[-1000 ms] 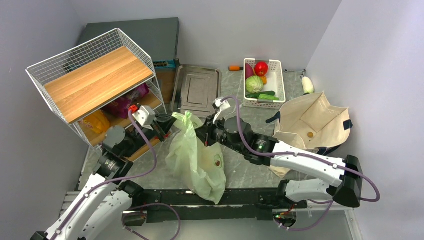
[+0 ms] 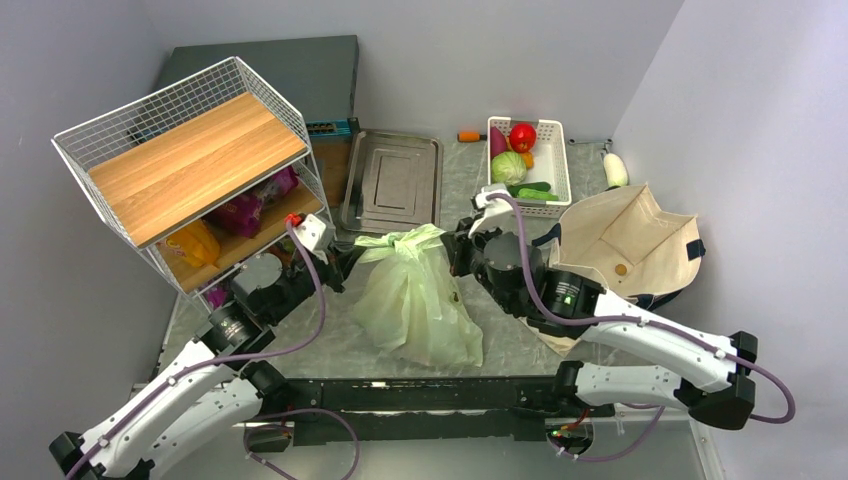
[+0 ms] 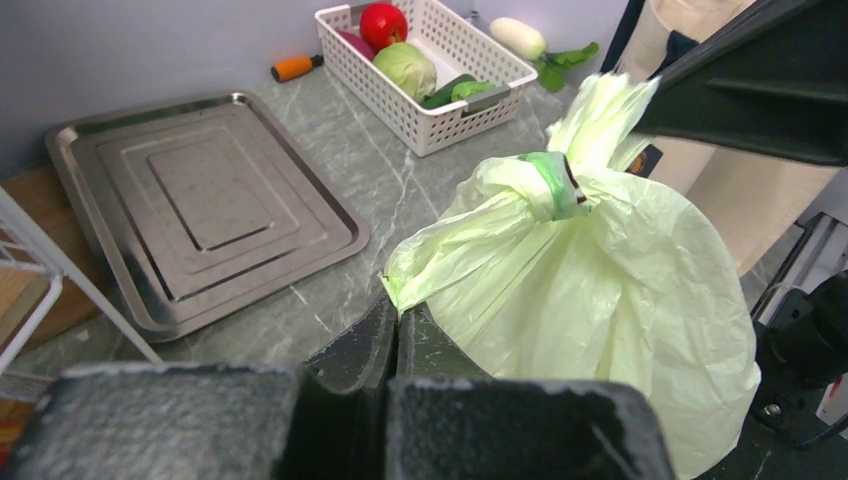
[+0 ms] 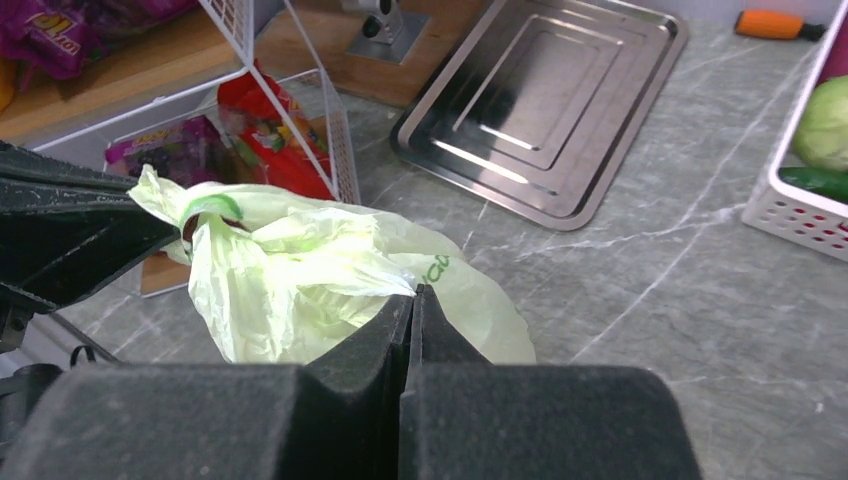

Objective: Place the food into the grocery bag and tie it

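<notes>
A pale green grocery bag (image 2: pixel 415 310) hangs between my two arms in the top view, its top drawn out sideways into two twisted ends. My left gripper is shut on one end of the bag, whose plastic comes out from its fingertips in the left wrist view. On the other side my right gripper is shut on the opposite end. A bunched band with a green and dark print crosses the gathered neck near the right gripper's fingers (image 3: pixel 760 90). What lies inside the bag is hidden by its plastic.
Behind the bag lies an empty metal tray (image 2: pixel 392 180). A white basket (image 2: pixel 562 165) of vegetables stands at the back, with a beige tote (image 2: pixel 625 240) to the right. The wire shelf (image 2: pixel 195 150) is close to my left arm.
My right gripper has moved right, and the left one has shifted slightly right lately. The bag's top went from loosely upright to stretched sideways between them, and its body swung right.
</notes>
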